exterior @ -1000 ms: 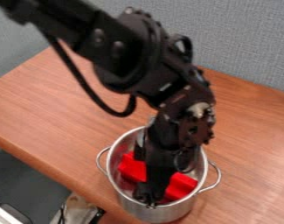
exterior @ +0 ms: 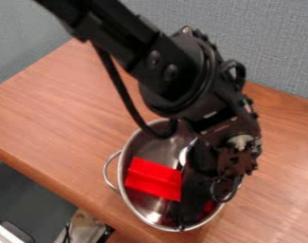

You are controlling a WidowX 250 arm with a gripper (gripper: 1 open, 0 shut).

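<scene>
A steel pot (exterior: 137,142) with side handles stands near the table's front edge. Inside it lies a bright red block (exterior: 154,177), with more red showing at the right of the pot. My dark gripper (exterior: 191,199) reaches down into the pot's right part, beside the red block. The arm hides much of the pot's right side, and the fingertips are too dark and covered to show whether they are open or shut.
The wooden table (exterior: 55,109) is clear to the left and to the right of the pot. A grey wall (exterior: 270,47) runs along the back. Beyond the front edge are dark floor and some clutter at lower left.
My arm and gripper have shifted to the right within the pot over the last second, uncovering more of the red block's left part.
</scene>
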